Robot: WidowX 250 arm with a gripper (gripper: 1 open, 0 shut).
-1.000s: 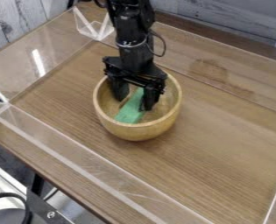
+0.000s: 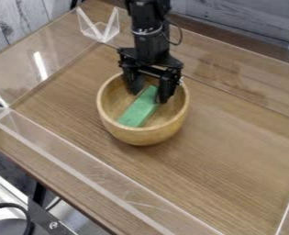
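A round wooden bowl (image 2: pixel 143 132) sits near the middle of the table with a green elongated object (image 2: pixel 139 108) lying in it. My black gripper (image 2: pixel 151 88) hangs over the back of the bowl, its fingers apart on either side, reaching just inside the rim above the green object's upper end. It stands open, and I see nothing held between its fingers.
The wooden table (image 2: pixel 220 174) is clear to the right and in front. A translucent white object (image 2: pixel 97 26) stands at the back left. A black cable (image 2: pixel 18 218) lies at the lower left corner.
My gripper has risen and drawn back toward the rear of the bowl, uncovering more of the bowl's inside. The bowl and green object look nearly unmoved.
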